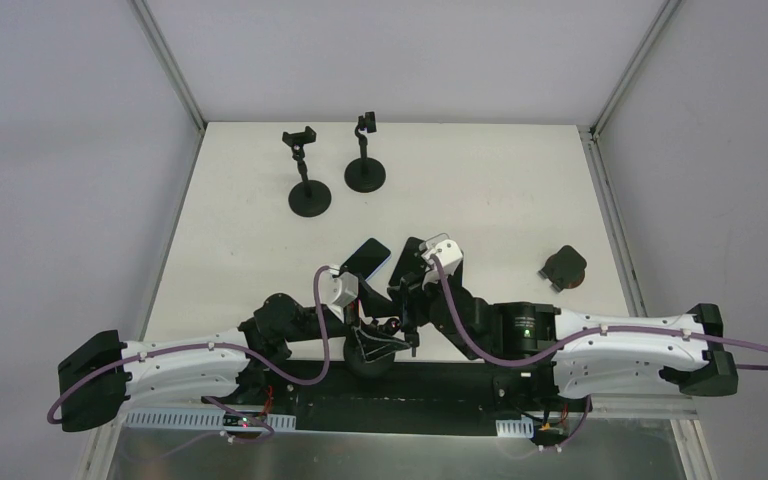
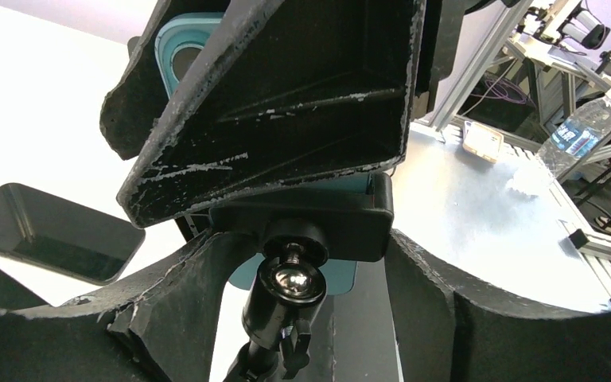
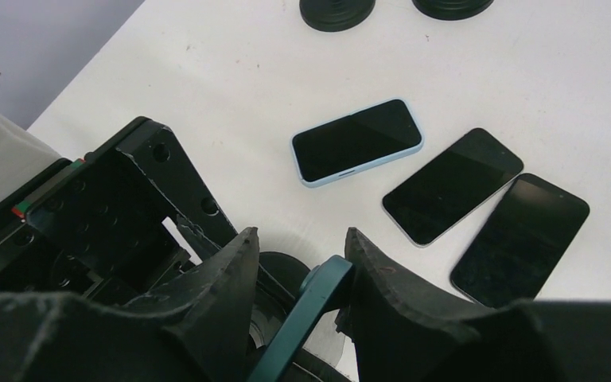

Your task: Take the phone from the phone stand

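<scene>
At the table's front centre a phone stand [image 2: 286, 278] holds a teal-cased phone [image 2: 340, 276], largely hidden by both grippers. My left gripper has its fingers either side of the stand's black holder [image 2: 334, 223]; whether they grip it is unclear. My right gripper is over the phone in the left wrist view, and in the right wrist view the teal edge [image 3: 302, 322] sits between its fingers, which are part apart; I cannot tell if they press on it.
Three loose phones [image 3: 356, 143] lie behind the grippers. Two black stands [image 1: 309, 198] [image 1: 365, 176] stand at the back left, and another black object [image 1: 564, 266] is at the right. The back and right of the table are mostly clear.
</scene>
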